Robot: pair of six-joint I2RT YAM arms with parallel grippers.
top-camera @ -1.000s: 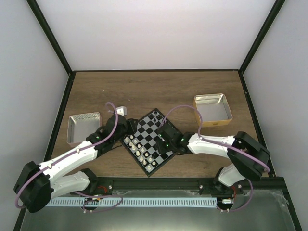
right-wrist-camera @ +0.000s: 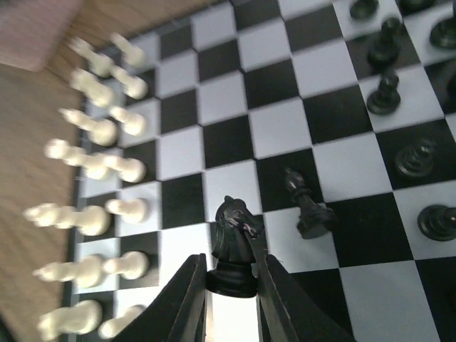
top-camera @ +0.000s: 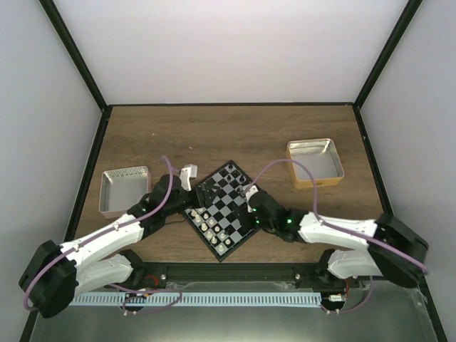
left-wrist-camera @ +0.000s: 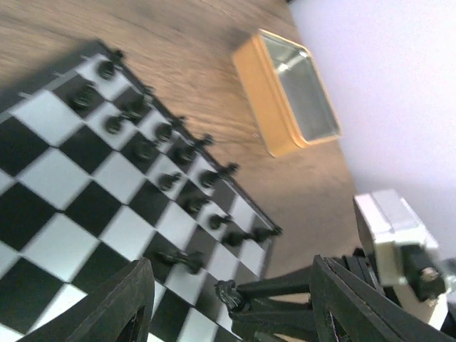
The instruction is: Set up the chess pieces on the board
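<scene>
The chessboard (top-camera: 225, 246) holds white pieces along one side and black pieces (left-wrist-camera: 166, 181) along the other. My right gripper is shut on a black knight (right-wrist-camera: 234, 231) over the board; a black piece (right-wrist-camera: 313, 217) lies on its side just beyond it. My left gripper (top-camera: 212, 192) hangs over the upper left part of the board; in the left wrist view its fingers (left-wrist-camera: 122, 306) are wide open, with the right gripper between them in the background. White pieces (right-wrist-camera: 130, 169) stand in rows at the left of the right wrist view.
A silver tray (top-camera: 105, 189) sits left of the board and a yellow-rimmed tray (top-camera: 313, 182) at the back right. The table (top-camera: 185, 128) behind the board is clear.
My left arm has moved slightly right over the board. My right arm has shifted rightward in the top view, its gripper remaining over the board's right part.
</scene>
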